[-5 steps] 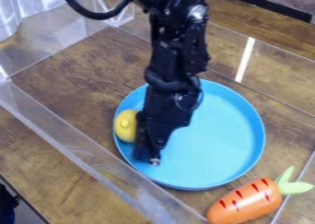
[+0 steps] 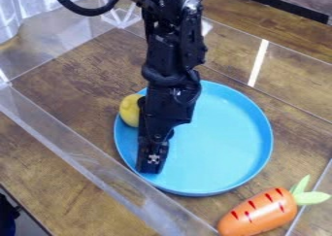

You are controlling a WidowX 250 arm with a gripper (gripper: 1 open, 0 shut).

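The black robot gripper (image 2: 150, 152) reaches down into the left part of a blue plate (image 2: 215, 152), its tips low over the plate. A yellow round object (image 2: 130, 111) sits at the plate's left rim, just behind the gripper and partly hidden by it. Whether anything is between the fingers cannot be made out, as the dark fingers overlap.
An orange toy carrot (image 2: 259, 213) with a green top lies at the bottom right, beside the plate. A clear plastic wall (image 2: 65, 152) runs along the lower left. The wooden surface (image 2: 259, 84) behind the plate is clear.
The gripper has shifted slightly left over the plate, now covering more of the yellow object. The plate appears shifted a little left too.
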